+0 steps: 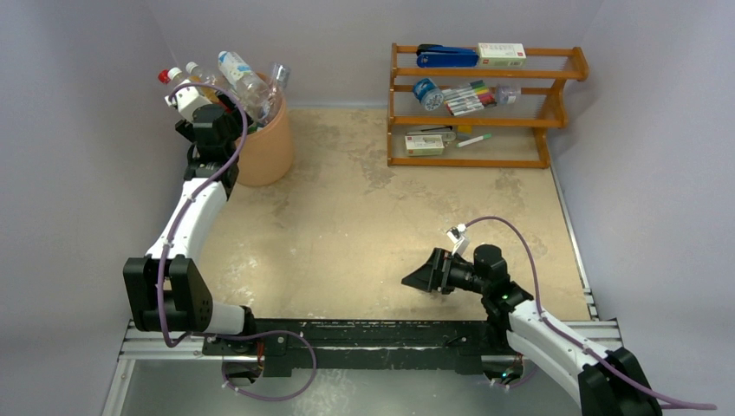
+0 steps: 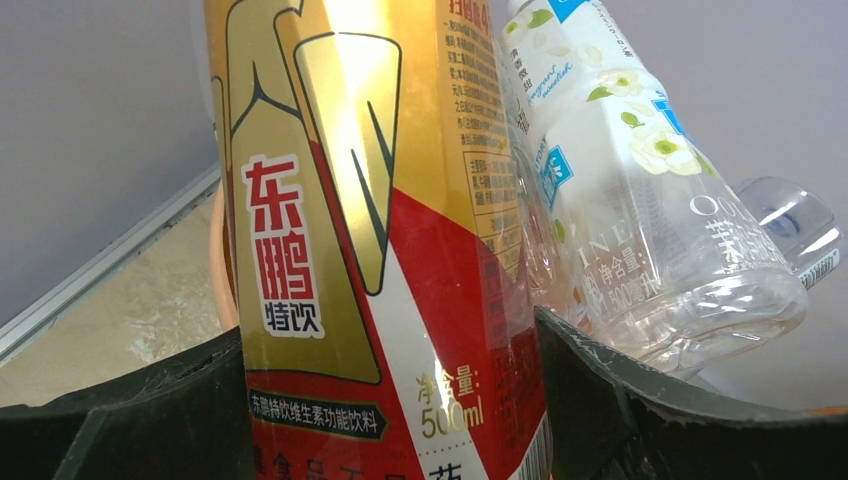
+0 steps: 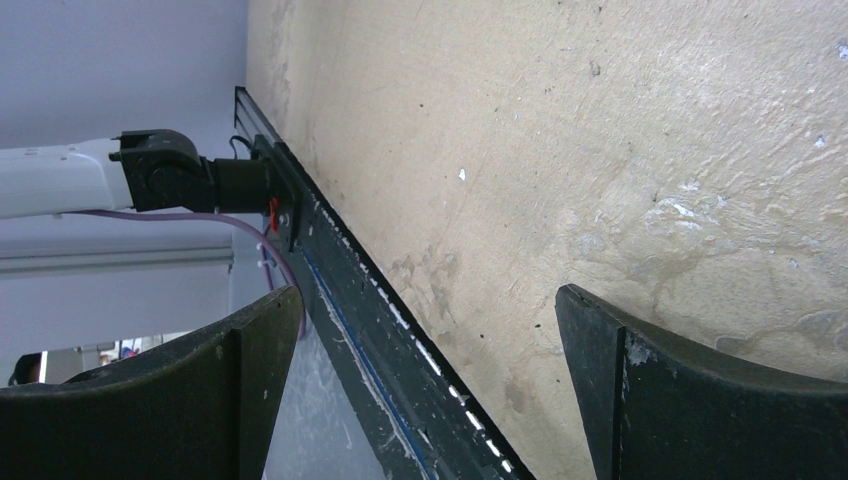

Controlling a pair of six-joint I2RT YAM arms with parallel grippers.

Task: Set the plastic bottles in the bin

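Observation:
The peach bin at the back left is crowded with plastic bottles, among them a white-labelled water bottle and a clear one. My left gripper is over the bin's left part. Between its fingers, filling the left wrist view, is a red and gold drink bottle; whether the fingers hold it tightly I cannot tell. My right gripper hangs open over the bare table at the front right, nothing between its fingers.
A wooden rack with pens, boxes and small containers stands at the back right. The middle of the table is clear. Walls bound the left, back and right.

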